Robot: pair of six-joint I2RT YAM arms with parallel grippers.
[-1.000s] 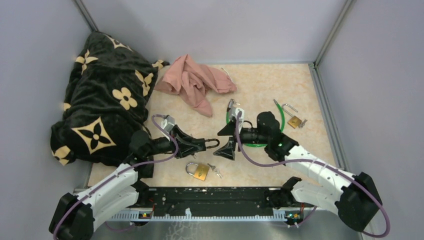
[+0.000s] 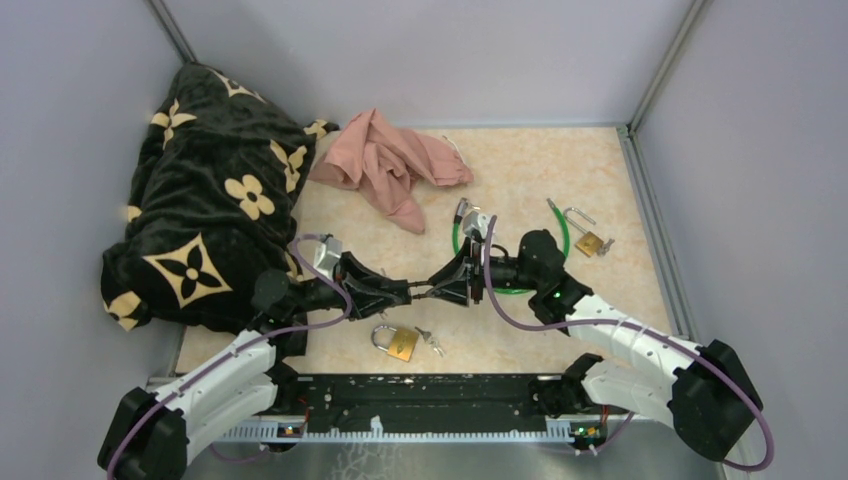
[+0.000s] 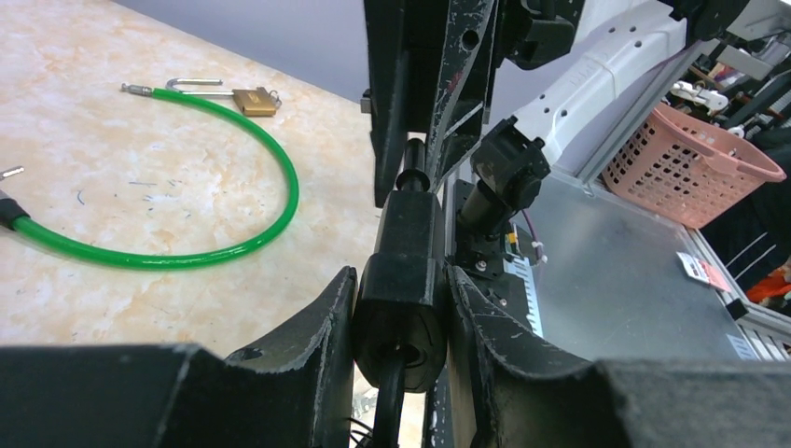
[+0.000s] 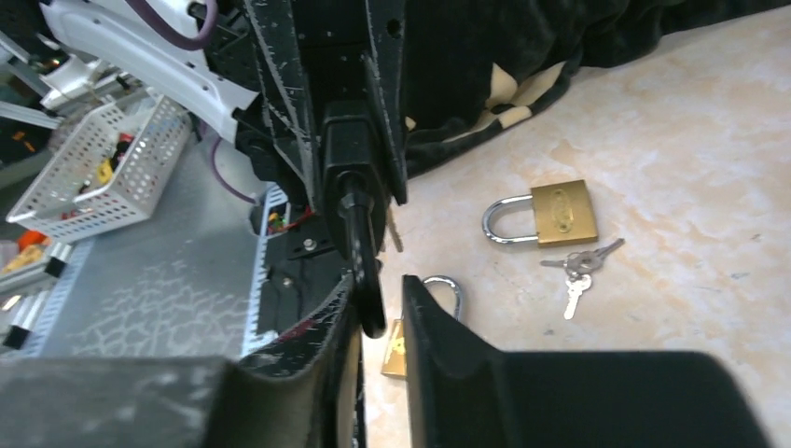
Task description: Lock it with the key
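Note:
A black lock [image 3: 401, 280] with a long dark shackle [image 4: 364, 261] is held in the air at the centre, in my left gripper [image 2: 405, 293], shut on its body. My right gripper [image 2: 440, 287] faces it with its fingers round the shackle's end, part open; whether they touch it I cannot tell. A brass padlock [image 2: 400, 343] and a bunch of keys [image 2: 430, 340] lie on the table below. In the right wrist view another brass padlock [image 4: 562, 213] lies beside keys [image 4: 579, 263].
A green cable lock [image 3: 285, 187] and an open padlock [image 2: 590, 242] lie at the right. A pink cloth [image 2: 390, 160] is at the back, a dark patterned cushion [image 2: 190, 200] along the left. Bare table [image 2: 520, 170] shows at the back right.
My right gripper has moved towards the held lock and its fingers have drawn closer round the shackle. My left gripper has shifted slightly with the lock.

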